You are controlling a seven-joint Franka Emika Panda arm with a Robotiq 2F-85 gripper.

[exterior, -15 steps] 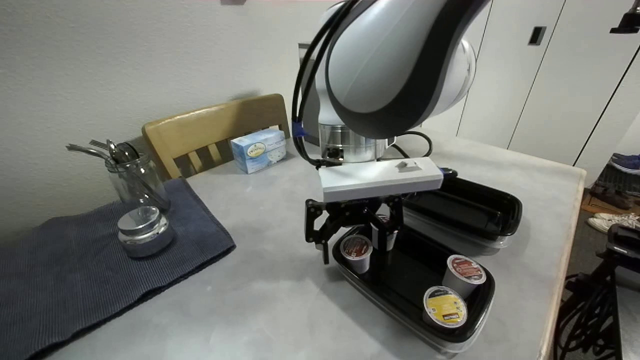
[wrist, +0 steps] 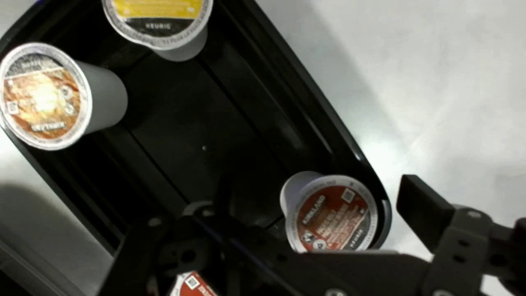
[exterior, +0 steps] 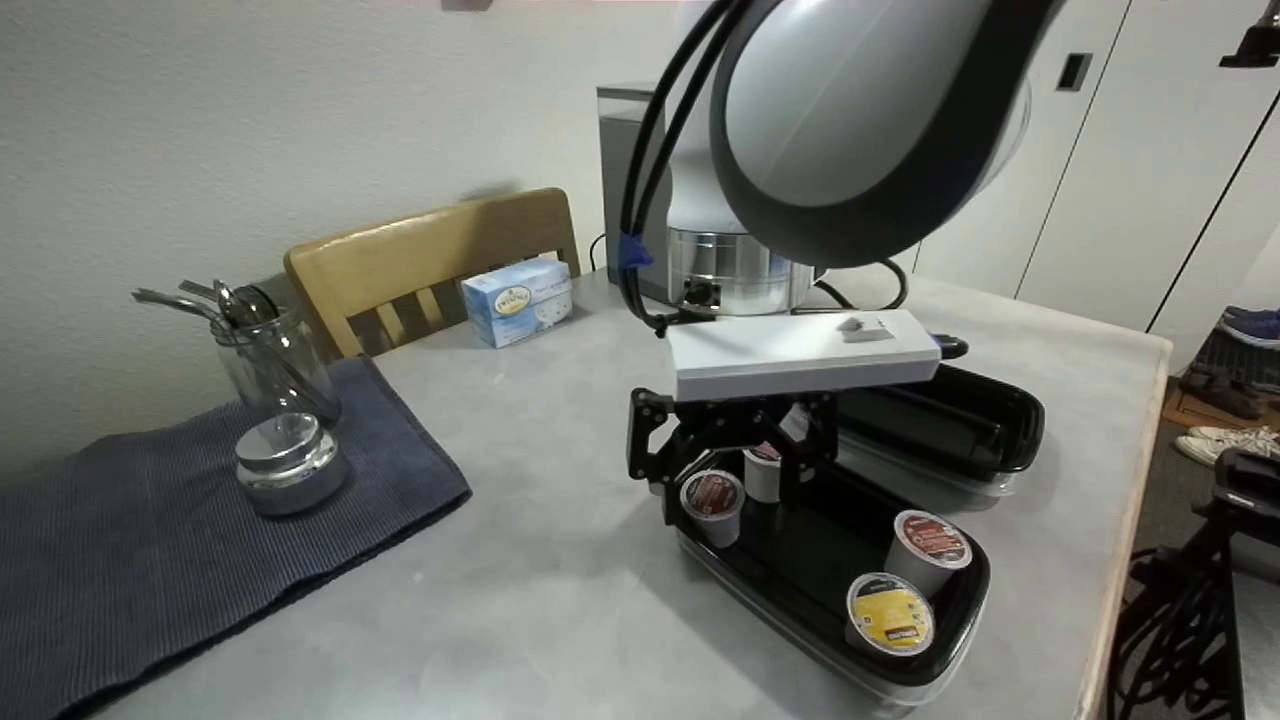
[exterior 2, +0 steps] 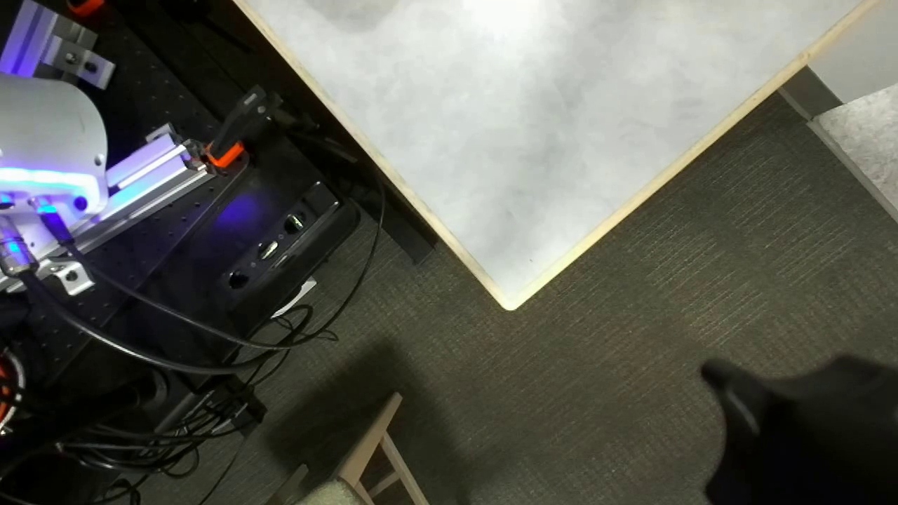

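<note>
My gripper (exterior: pixel 729 498) stands open over the far-left end of a black tray (exterior: pixel 816 576) on the grey table. In the wrist view, a red-lidded Kirkland pod (wrist: pixel 333 214) shows between the spread fingers, free of both as far as I can tell. The same pod (exterior: pixel 713 494) is in the tray's left end in exterior view 1, with another pod (exterior: pixel 762 476) behind it, partly covered by the gripper. At the tray's other end are a yellow-lidded pod (exterior: pixel 890 616) and a red-brown-lidded pod (exterior: pixel 930 546). Exterior view 2 does not show the tray.
A second black tray (exterior: pixel 948 420) sits behind the first. To the left, a silver-lidded jar (exterior: pixel 288 462) and a glass jar of cutlery (exterior: pixel 278 360) stand on a dark blue cloth (exterior: pixel 180 528). A blue tea box (exterior: pixel 518 300) is farther back. Bare tabletop lies between.
The arm and gripper have shifted to the right in exterior view 1, the left finger now nearer to the left-end pod. Pods and trays have stayed put.
</note>
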